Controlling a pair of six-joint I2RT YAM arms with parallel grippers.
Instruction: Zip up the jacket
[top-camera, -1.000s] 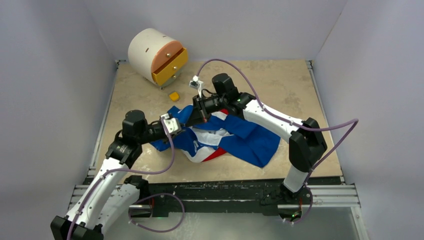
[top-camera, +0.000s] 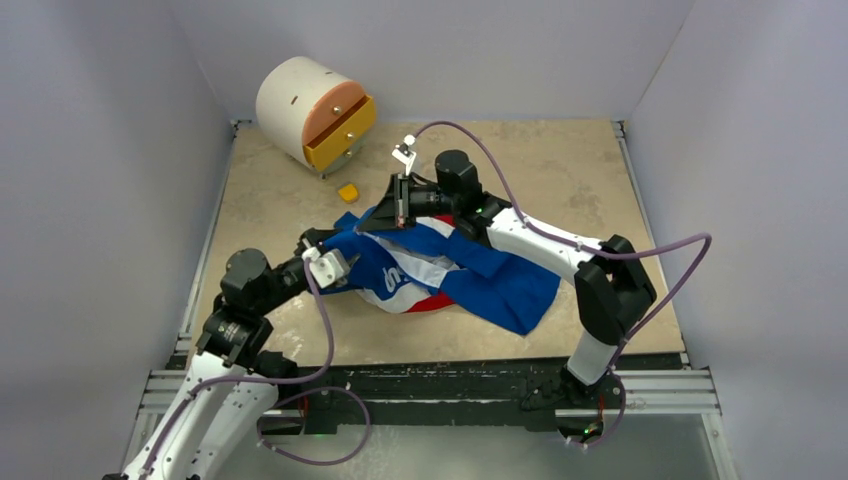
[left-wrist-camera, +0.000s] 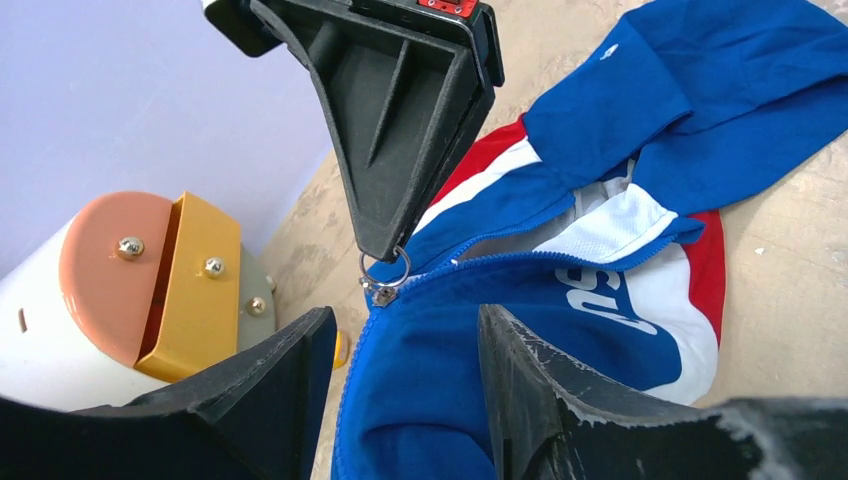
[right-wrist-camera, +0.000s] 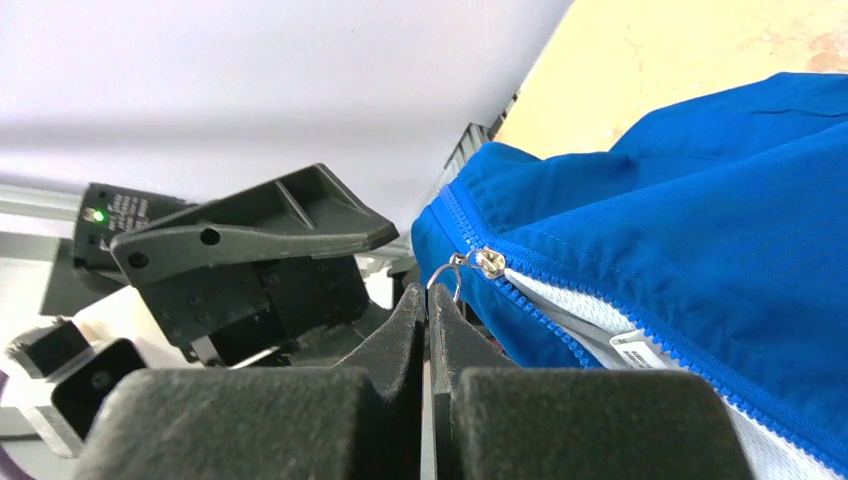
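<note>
The blue jacket, with white and red panels, lies spread on the table. My right gripper is shut on the metal ring of the zipper slider, which also shows below that gripper's tip in the left wrist view. Beyond the slider the zipper's two toothed edges spread apart, with white lining between them. My left gripper is open; its fingers stand wide apart with blue fabric visible behind the gap. From this view I cannot tell whether they touch the cloth.
A white rounded cabinet with an open yellow drawer stands at the back left. A small yellow block lies between it and the jacket. The table's right side is bare.
My left gripper has drawn back to the left, away from the right one. The right gripper has shifted left, and the jacket's front fabric has been pulled that way.
</note>
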